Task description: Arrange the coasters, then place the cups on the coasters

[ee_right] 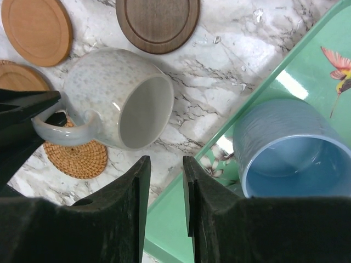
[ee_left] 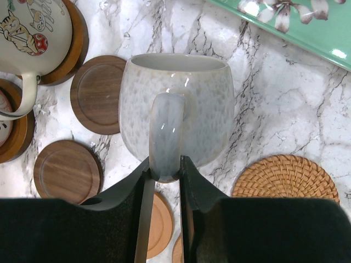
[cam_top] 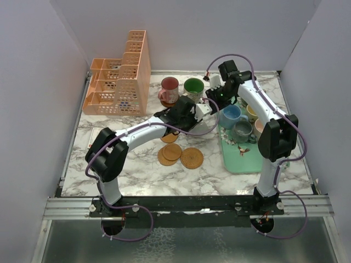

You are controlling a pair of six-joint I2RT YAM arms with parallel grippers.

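The grey speckled cup is held by its handle, with my left gripper shut on it. Dark wooden coasters lie left of the cup in the left wrist view, and a woven coaster lies to its lower right. Seen from the right wrist, the cup is tipped on its side, its mouth towards the green tray. My right gripper is open, empty, between that cup and a blue cup. From above, the held cup is partly covered by the left arm.
A green tray with several cups stands on the right. Red and green cups are at the back, beside an orange rack. The marble table's front left is clear.
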